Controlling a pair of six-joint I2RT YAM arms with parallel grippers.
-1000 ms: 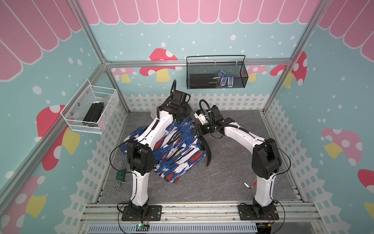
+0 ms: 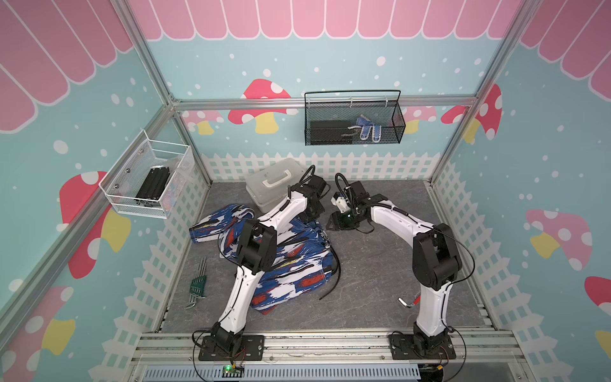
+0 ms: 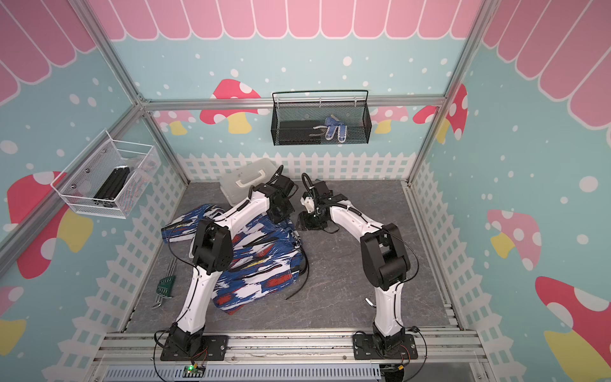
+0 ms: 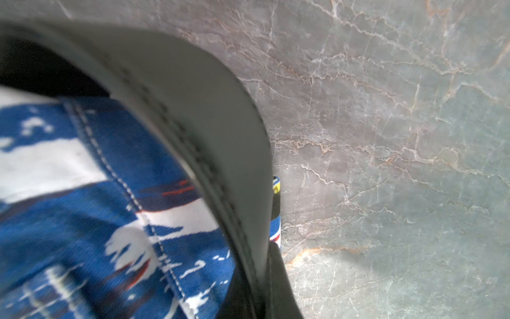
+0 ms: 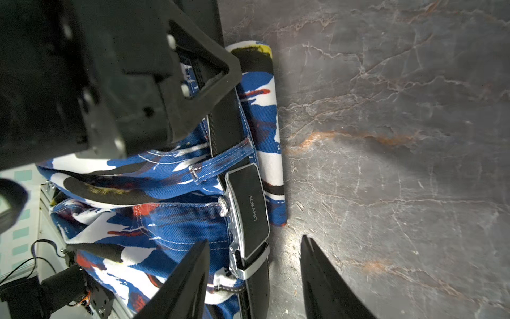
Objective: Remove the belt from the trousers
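The blue, white and red patterned trousers (image 2: 289,280) lie crumpled on the grey table. A black belt (image 5: 225,127) runs along their waistband through a loop. Its dark rectangular buckle (image 5: 249,210) lies fastened around the strap, and the belt's tail (image 2: 336,273) curves over the table. My left gripper, over the waistband's far end, is shut, with the belt's strap (image 4: 223,122) running down between its fingers. My right gripper stands open above the buckle; its fingers (image 5: 196,271) are spread to either side, not touching the strap.
A clear lidded box (image 2: 277,181) stands behind the trousers. Green-held hex keys (image 2: 198,286) lie at the left, and a red-handled tool (image 2: 410,300) at the front right. Table right of the trousers is mostly clear.
Over the last second, my left gripper has come forward and right, dragging the trousers. My right gripper is now off the belt.
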